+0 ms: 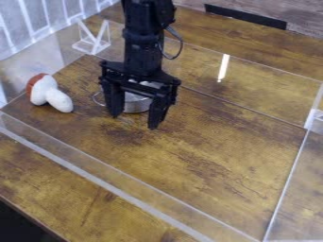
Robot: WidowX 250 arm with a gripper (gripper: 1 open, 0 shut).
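My black gripper [136,102] hangs over the wooden tray floor with its two fingers spread open, one at the left and one at the right. A silver metal bowl [136,97] is partly hidden behind it. I cannot tell whether the fingers touch the bowl. A white object with a red part [53,96], like a mushroom toy, lies near the left wall of the tray.
A clear plastic corner bracket stands at the back left. Clear plastic walls [296,151] edge the area. The wooden surface [214,161] is bare to the right and front. A thin white strip [224,67] shows at the back right.
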